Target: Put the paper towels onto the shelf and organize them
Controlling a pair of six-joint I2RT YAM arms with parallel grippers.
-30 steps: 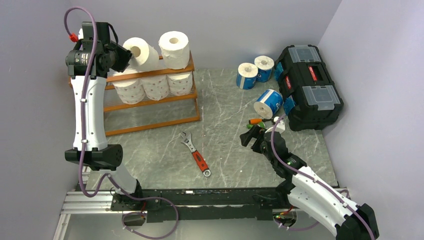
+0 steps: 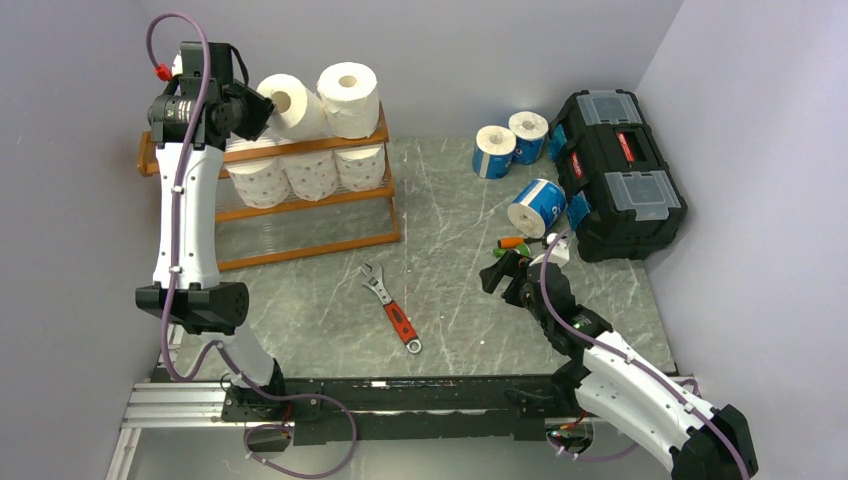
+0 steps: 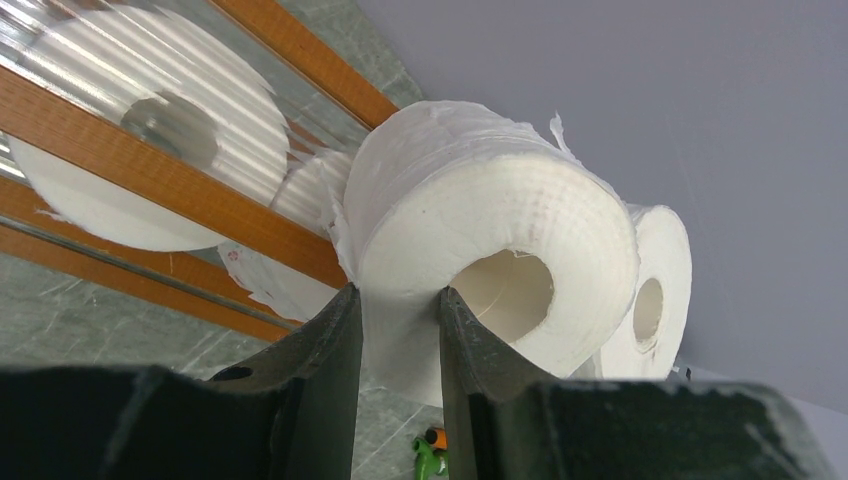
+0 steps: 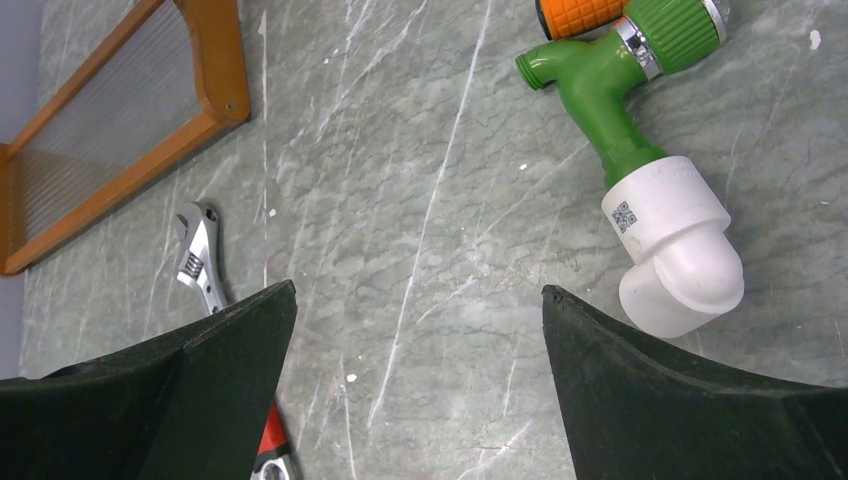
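A wooden shelf [image 2: 320,145] stands at the back left. On its top level one white paper roll [image 2: 350,108] is upright; beside it, to the left, another white roll [image 2: 297,115] leans over. My left gripper [image 2: 268,108] reaches in from the left and is shut on the leaning roll's edge; in the left wrist view its fingers [image 3: 342,335] lie against the wall of that roll [image 3: 500,205], the hollow core facing up. Three rolls with a dotted pattern [image 2: 310,175] fill the level below. Over the table at right, my right gripper is open and empty.
An adjustable wrench [image 2: 392,310] lies mid-table. Three blue-wrapped rolls [image 2: 538,205] sit near the black toolboxes [image 2: 620,170] at right. Beneath the right gripper is a green and white pipe-like tool [image 4: 650,150]. The table between shelf and blue rolls is otherwise bare.
The left arm has shifted slightly right, and the leaning roll has moved right with it, closer to the upright roll. The shelf's left end has not moved. The right arm is still.
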